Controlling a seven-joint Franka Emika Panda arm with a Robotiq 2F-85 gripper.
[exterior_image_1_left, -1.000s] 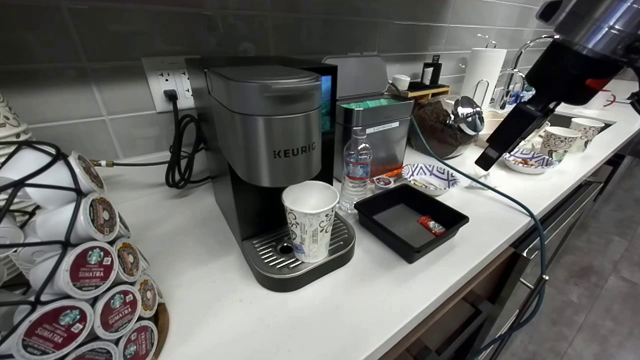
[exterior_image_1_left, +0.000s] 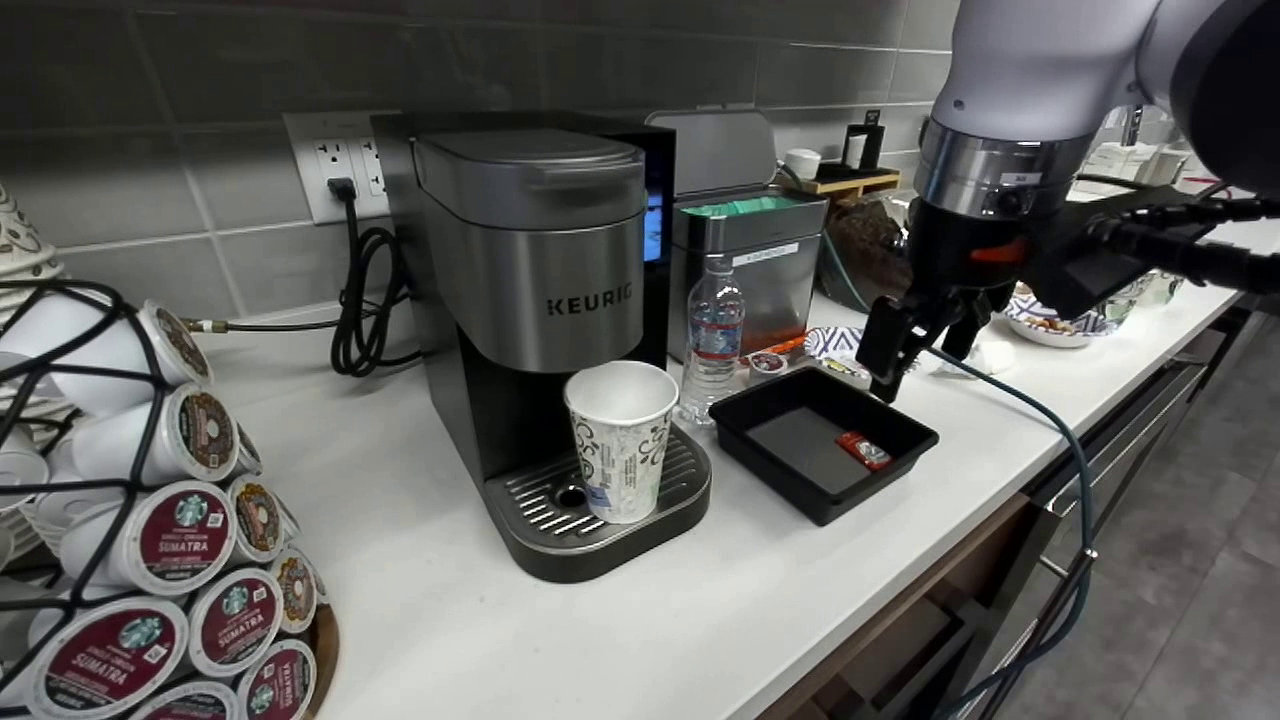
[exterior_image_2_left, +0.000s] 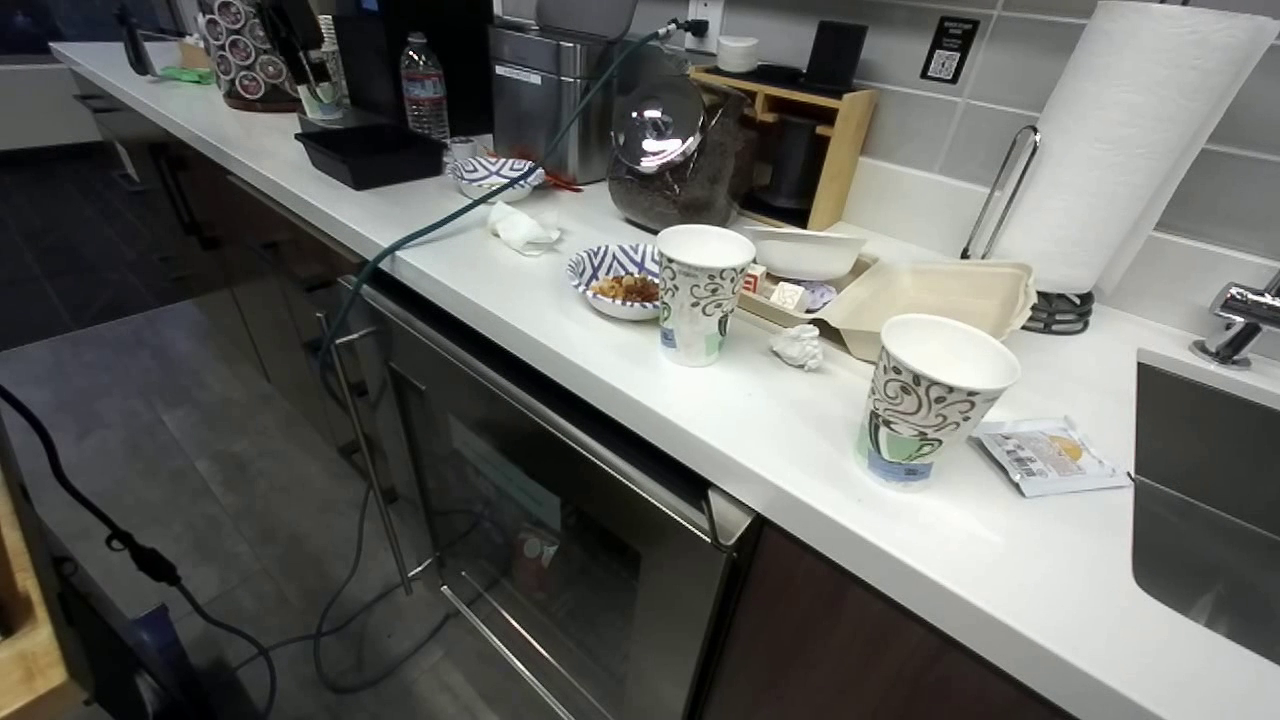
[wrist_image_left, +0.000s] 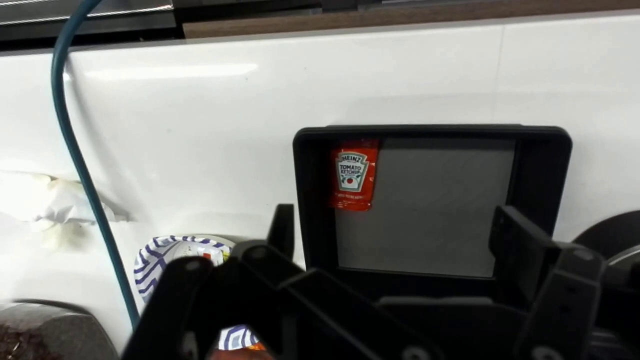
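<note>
A red Heinz ketchup packet (wrist_image_left: 352, 175) lies flat in a shallow black tray (exterior_image_1_left: 786, 482), in the tray's corner toward the counter's front edge. My gripper stands open, its fingers wide apart in the wrist view with the tray showing between them. Nothing is held. From the side, the gripper (exterior_image_1_left: 921, 354) hangs above the counter at the tray's far end, over the patterned bowl (exterior_image_1_left: 834, 342), part of which it hides. In exterior view 2 the black tray (exterior_image_2_left: 372, 156) shows only from outside, so the packet is hidden there.
A Keurig machine (exterior_image_1_left: 546, 276) with a paper cup (exterior_image_1_left: 624, 450) and a water bottle (exterior_image_1_left: 715, 342) stand close beside the tray. A green cable (wrist_image_left: 78, 150) crosses the counter near the bowl. Bare counter (wrist_image_left: 414, 78) lies in front of the tray.
The arm has come lower and leftward in exterior view 1, nearer the tray, and the gripper has turned to point down. Tray and packet have stayed where they were.
</note>
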